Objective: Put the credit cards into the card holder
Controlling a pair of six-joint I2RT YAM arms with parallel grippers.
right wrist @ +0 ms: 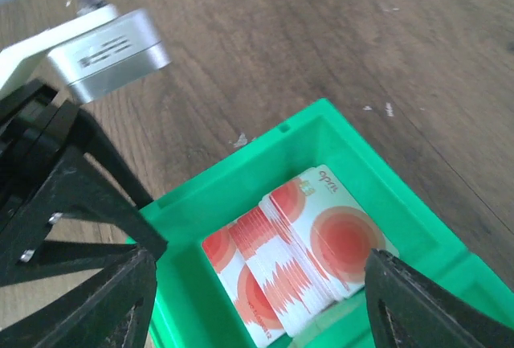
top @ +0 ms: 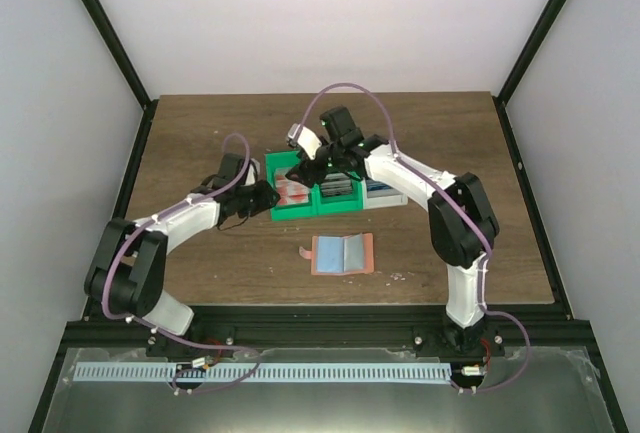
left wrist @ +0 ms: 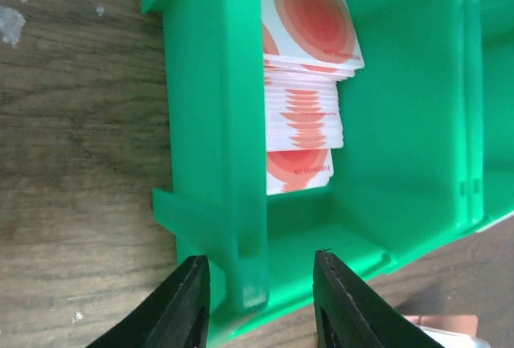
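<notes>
Red-and-white cards (right wrist: 341, 239) lie in overlapping rows in the left green bin (top: 292, 212). Over that bin's left edge hangs my left gripper (top: 272, 197), its fingers (left wrist: 189, 304) apart with the bin's wall showing between them and no card held. My right gripper (top: 294, 176) is above the same bin from the right; its fingers (right wrist: 405, 296) stand apart over the cards, holding nothing. In front of the bins, the card holder (top: 342, 254) lies open and flat, pinkish-orange with blue and grey sleeves.
A second green bin (top: 339, 205) holds dark cards, and a white bin (top: 386, 201) beside it holds blue ones; the right arm partly covers both. Both grippers are close together at the left bin. Bare table (top: 230, 263) surrounds the holder.
</notes>
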